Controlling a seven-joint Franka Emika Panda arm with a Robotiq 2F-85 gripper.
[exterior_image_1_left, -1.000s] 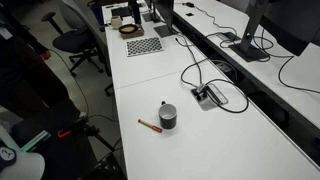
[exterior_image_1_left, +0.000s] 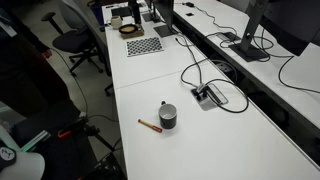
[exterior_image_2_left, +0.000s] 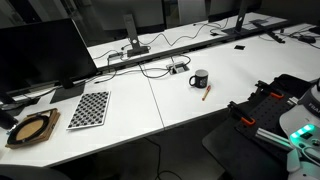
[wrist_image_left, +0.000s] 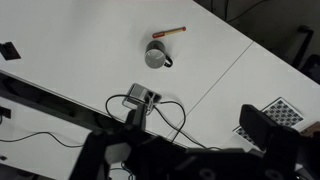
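A dark grey mug (exterior_image_1_left: 168, 118) stands upright on the white table, its handle toward the far side in exterior view 1. Close beside it, but apart, lies an orange-brown marker-like stick (exterior_image_1_left: 150, 126). From the wrist view, both the mug (wrist_image_left: 155, 58) and the stick (wrist_image_left: 169, 32) appear near the top. My gripper (exterior_image_2_left: 262, 108) is high above the table, well away from the mug (exterior_image_2_left: 201, 78). Its two fingers are spread wide, so it is open, and nothing shows between them.
A metal cable box (exterior_image_1_left: 208, 96) with loose black cables sits behind the mug. Farther along the table are a checkered board (exterior_image_2_left: 90, 109) and a round brown tray (exterior_image_2_left: 32, 128). Monitors (exterior_image_2_left: 130, 16) line the back. Much of the white tabletop is bare.
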